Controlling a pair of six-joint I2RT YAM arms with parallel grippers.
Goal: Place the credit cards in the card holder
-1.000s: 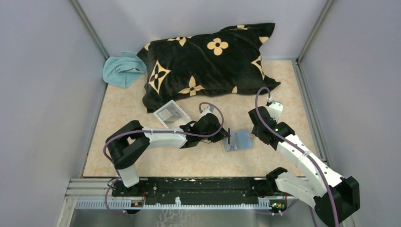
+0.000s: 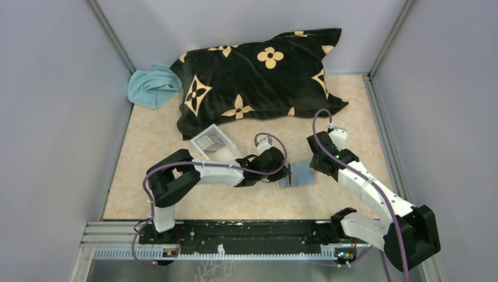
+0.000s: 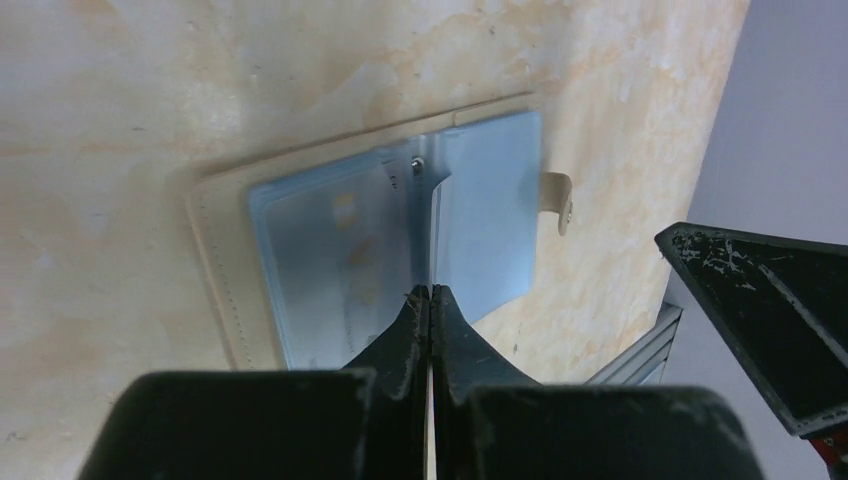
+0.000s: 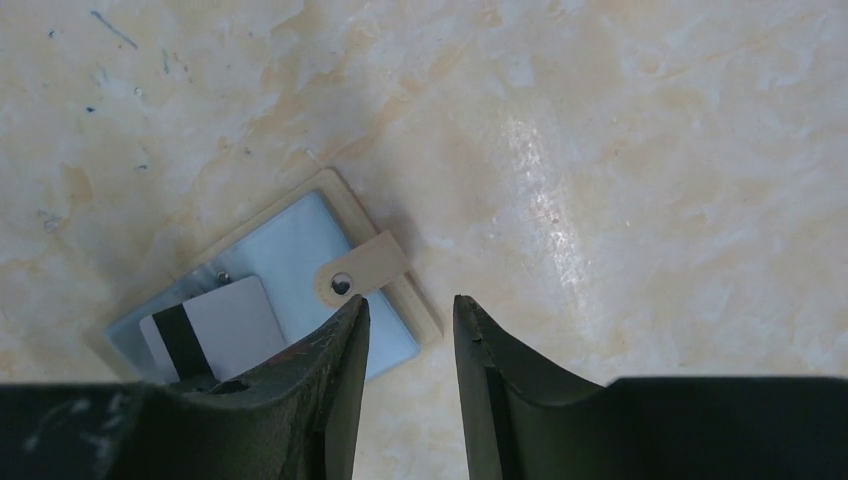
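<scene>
The open card holder (image 2: 302,173) lies on the table with blue clear sleeves and a tan strap with a snap (image 4: 359,268). In the left wrist view my left gripper is shut at the holder's middle, at the lower end of an upright thin edge, seemingly a card or sleeve; whether it is between the fingertips I cannot tell. In the right wrist view a grey card with a black stripe (image 4: 228,325) is on the holder. My right gripper is part open above the holder's strap end, nothing between its fingers.
A white tray or case (image 2: 208,141) lies behind the left arm. A black patterned cushion (image 2: 258,82) fills the back, with a teal cloth (image 2: 152,87) at back left. The table is clear in front and at the right edge.
My left gripper has moved right over the holder. The right gripper and arm have shifted slightly left.
</scene>
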